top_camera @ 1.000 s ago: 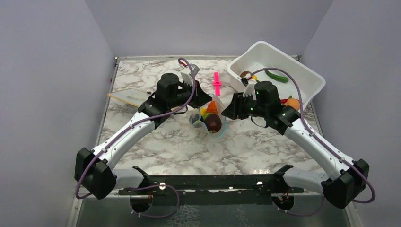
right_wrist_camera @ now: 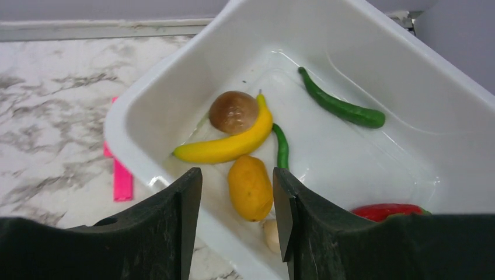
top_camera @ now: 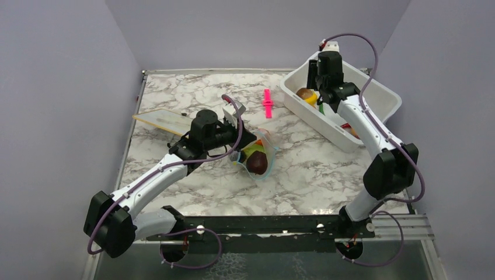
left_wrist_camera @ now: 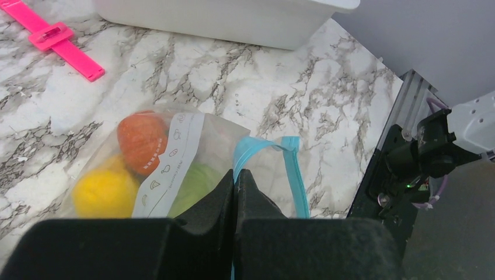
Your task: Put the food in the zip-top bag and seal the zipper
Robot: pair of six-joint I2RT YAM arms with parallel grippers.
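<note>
A clear zip top bag (left_wrist_camera: 222, 128) with a light-blue zip edge stands on the table, its mouth open. Inside it show a red-orange piece (left_wrist_camera: 142, 142), a yellow one (left_wrist_camera: 106, 189), a green one and a dark purple-brown one (top_camera: 257, 163). My left gripper is shut on the bag's blue edge. Over the white bin (top_camera: 312, 114) hangs my right gripper, open and empty, above the food. Below it lie a yellow-orange oval piece (right_wrist_camera: 250, 188), a banana (right_wrist_camera: 230, 144), a brown round piece (right_wrist_camera: 233, 112) and a thin green piece (right_wrist_camera: 281, 146).
The bin also holds a long green pepper (right_wrist_camera: 341, 105) and a red pepper (right_wrist_camera: 390, 211); its walls stand high around them. A pink strip (top_camera: 268, 104) lies between bag and bin. At left is a flat board (top_camera: 166, 122). The front right of the table is clear.
My right gripper has moved from beside the bag, up and right, to over the bin. The left gripper and the bag's edge have shifted slightly down.
</note>
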